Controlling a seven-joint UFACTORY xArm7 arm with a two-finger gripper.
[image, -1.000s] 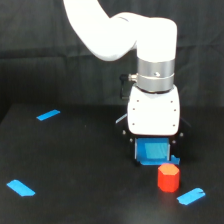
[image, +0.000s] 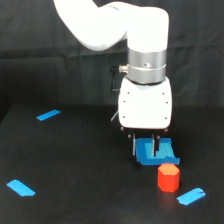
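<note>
My white gripper (image: 146, 148) points down over a blue square tray (image: 167, 159) on the dark table. Its fingers hang at or inside the tray; whether they are open or hold anything is too small to tell. A red hexagonal block (image: 168, 178) stands just in front of the tray.
Strips of blue tape lie on the table at the back left (image: 48, 115), front left (image: 21, 187) and front right (image: 190, 197). The left and middle of the table (image: 85, 175) are clear, and a dark curtain hangs behind.
My gripper has shifted slightly left and turned a little, its body sitting slightly higher. The red block looks unmoved.
</note>
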